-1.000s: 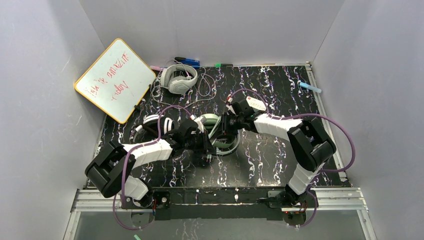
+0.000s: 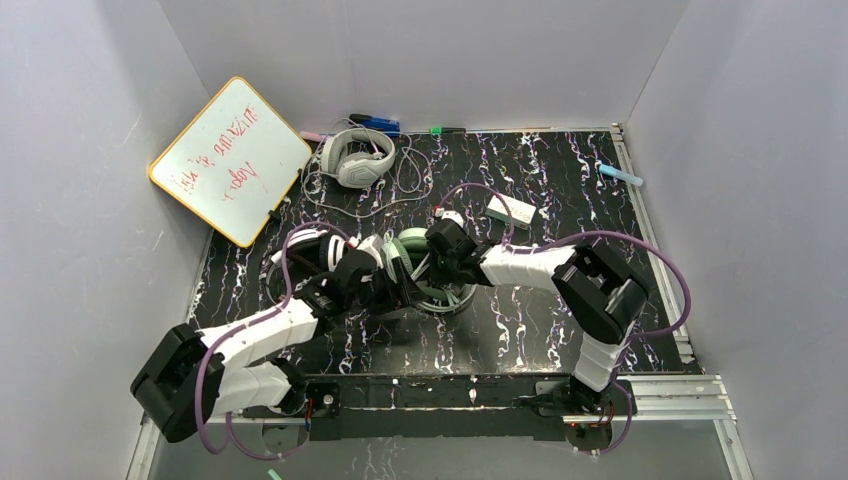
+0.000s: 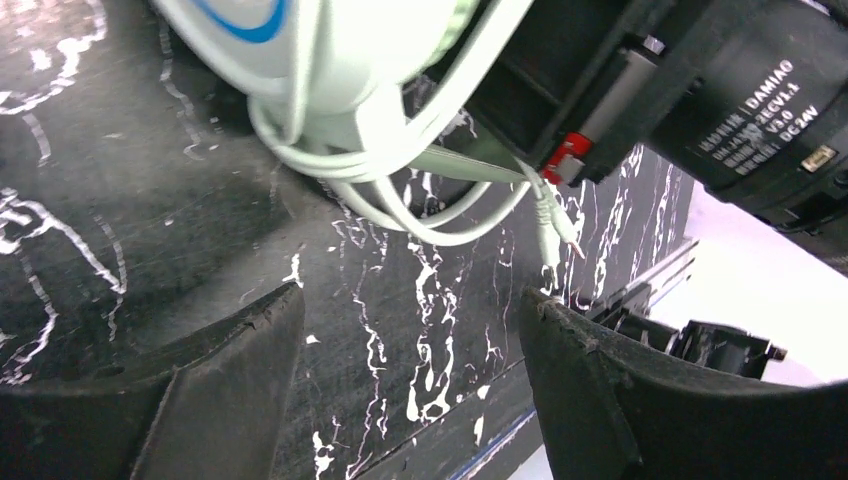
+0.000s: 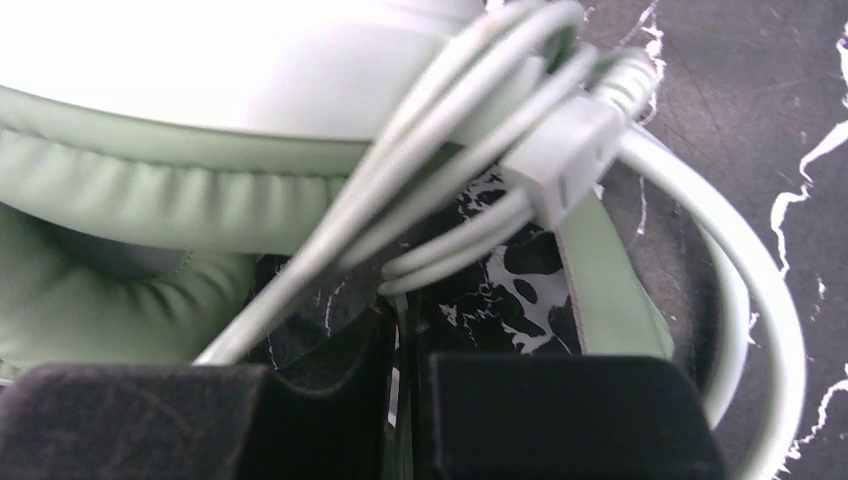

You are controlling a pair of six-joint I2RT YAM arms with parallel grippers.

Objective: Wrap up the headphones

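Pale green headphones (image 2: 414, 238) lie at the middle of the table with white cable looped in several turns round them; their ear pad (image 4: 165, 203) shows in the right wrist view. My right gripper is shut on the thin cable, down over the headphones. My left gripper is just left of it, its fingers apart with bare table between them, below the looped cable. The cable's plug (image 3: 548, 225) hangs beside the loops.
A second grey headset (image 2: 362, 168) with loose cable lies at the back. A whiteboard (image 2: 230, 160) leans at back left; dark headphones lie under the left arm, a small white box (image 2: 510, 211) at back right. The front right is clear.
My left gripper has drawn back leftward from the cable. My right gripper has moved a little left and down over the headphones.
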